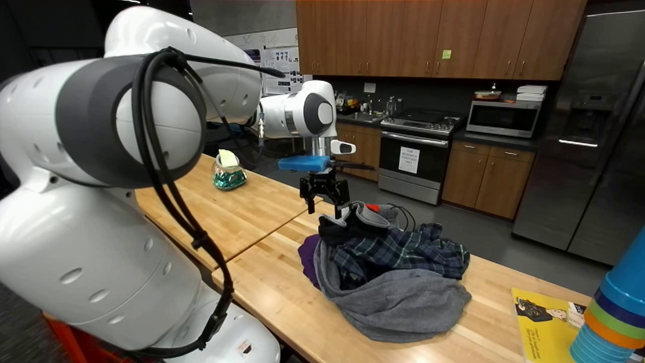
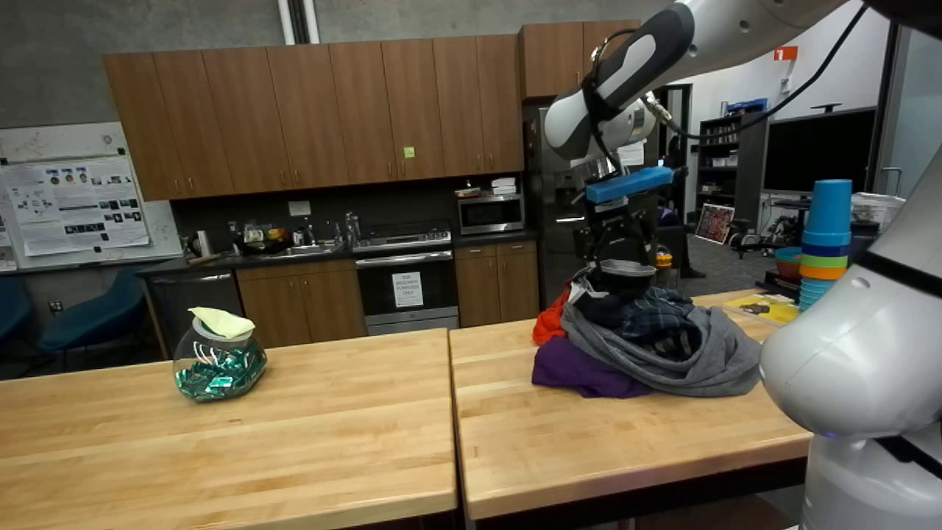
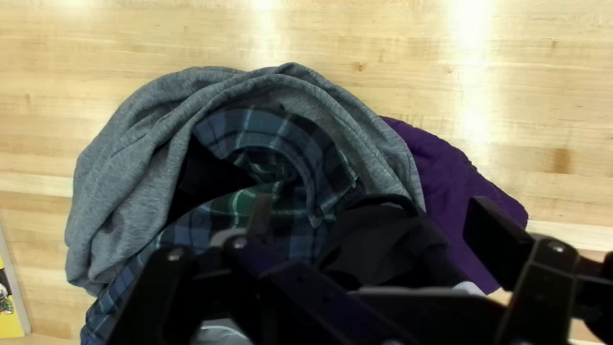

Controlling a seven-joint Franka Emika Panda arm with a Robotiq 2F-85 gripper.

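A heap of clothes lies on the wooden table, with a grey garment point(image 1: 402, 305), a dark plaid shirt point(image 1: 402, 248) and a purple cloth point(image 2: 583, 366). On top rests a black item with a grey edge point(image 1: 357, 224). My gripper point(image 1: 324, 206) points down over the heap's far left part in exterior view 1, its fingers apart and nothing seen held. From the wrist, the open fingers point(image 3: 497, 241) spread above the black cloth point(image 3: 385, 241). Whether a fingertip touches the top item cannot be told. A red cloth point(image 2: 552, 319) shows at the heap's edge.
A glass jar of green-wrapped pieces point(image 2: 221, 358) stands on the other table point(image 2: 353, 424). Stacked colourful cups point(image 1: 614, 308) and a yellow magazine point(image 1: 541, 329) are at the right. Bare wood point(image 2: 600, 442) lies in front of the heap in exterior view 2.
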